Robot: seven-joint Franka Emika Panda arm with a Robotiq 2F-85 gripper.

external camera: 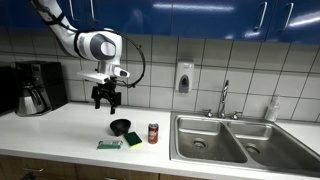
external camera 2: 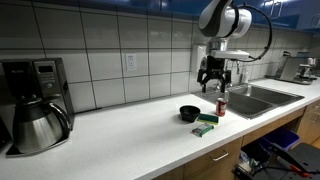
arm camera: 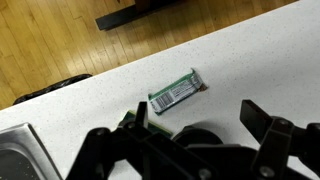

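Observation:
My gripper [external camera: 104, 104] hangs open above the counter, a little left of a black bowl [external camera: 120, 128]; nothing shows between its fingers. In front of the bowl lies a flat green packet [external camera: 109, 145]. A dark green and yellow sponge-like block [external camera: 136, 139] rests to the right of the packet, and a red can [external camera: 153, 133] stands upright beyond it. From the wrist, the packet [arm camera: 176, 90] shows a pale label with a barcode. The bowl [arm camera: 203, 130] is partly hidden behind the gripper there, as is the green block [arm camera: 127, 119].
A double steel sink [external camera: 225, 139] takes up the right of the counter. At the left end stands a coffee maker [external camera 2: 38, 103]. The white counter [external camera 2: 110, 150] between it and the small things is bare.

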